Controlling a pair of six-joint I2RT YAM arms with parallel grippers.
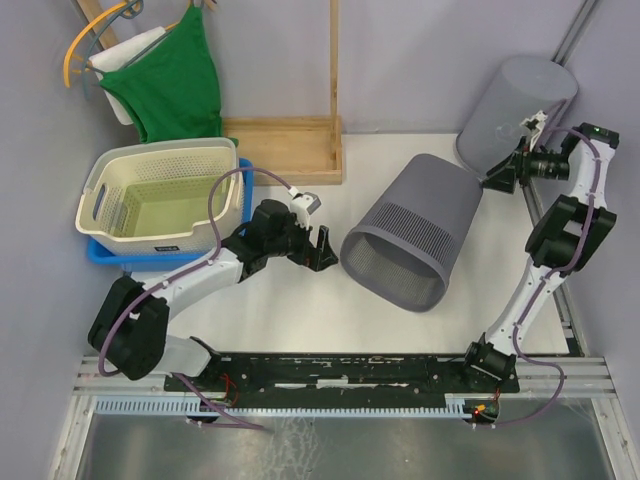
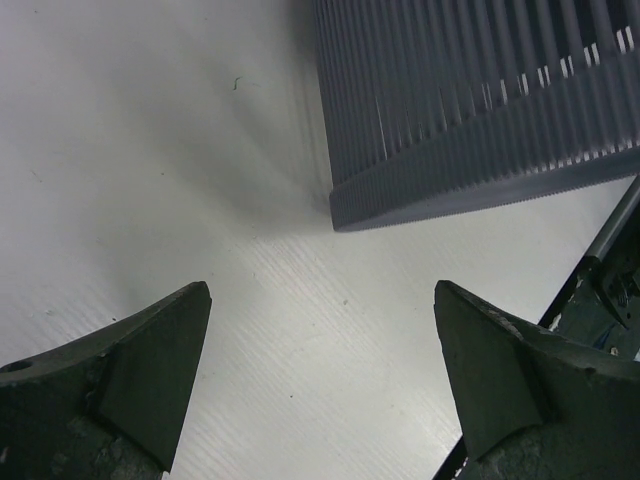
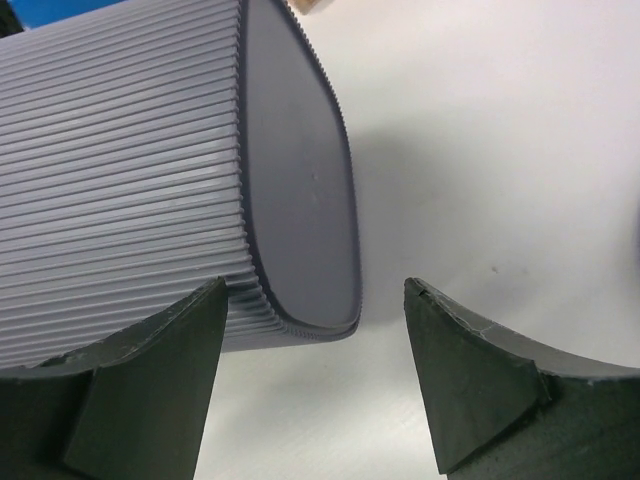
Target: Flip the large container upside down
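The large grey ribbed container (image 1: 425, 205) lies on its side on the white table, its mouth facing front-left and its flat base at the back right. Just left of the mouth's rim is my left gripper (image 1: 320, 252), open and empty. In the left wrist view the container's rim corner (image 2: 345, 205) hangs above and beyond the spread fingers (image 2: 165, 370). My right gripper (image 1: 502, 180) is open close by the base's back-right corner. From the right wrist, the smooth base (image 3: 300, 190) and a ribbed side appear ahead, the left finger (image 3: 170, 370) overlapping the ribs; contact is unclear.
A grey bin (image 1: 520, 110) stands behind the right gripper. On the left, a cream basket (image 1: 165, 243) sits in a blue tray (image 1: 247, 195). A wooden rack (image 1: 285, 135) with a green cloth (image 1: 170, 90) is at the back. Front table space is bare.
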